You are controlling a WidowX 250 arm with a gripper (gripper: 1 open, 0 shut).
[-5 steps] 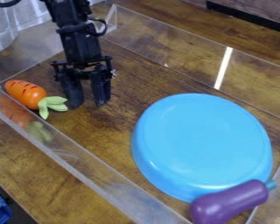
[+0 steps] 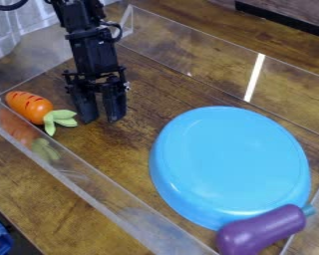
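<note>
My black gripper (image 2: 96,100) reaches down from the top left onto the wooden floor of a clear-walled bin, its tip low beside a toy carrot (image 2: 29,107) with green leaves at the left wall. Whether the fingers are open or shut is hard to make out against the dark floor. A large blue plastic disc (image 2: 229,159), like an upturned plate or bowl, lies at the right. A purple toy eggplant (image 2: 258,231) lies at the bottom right, against the disc's edge.
Transparent walls (image 2: 255,60) border the area. The bare wood (image 2: 162,85) between my gripper and the blue disc is clear, as is the strip along the back.
</note>
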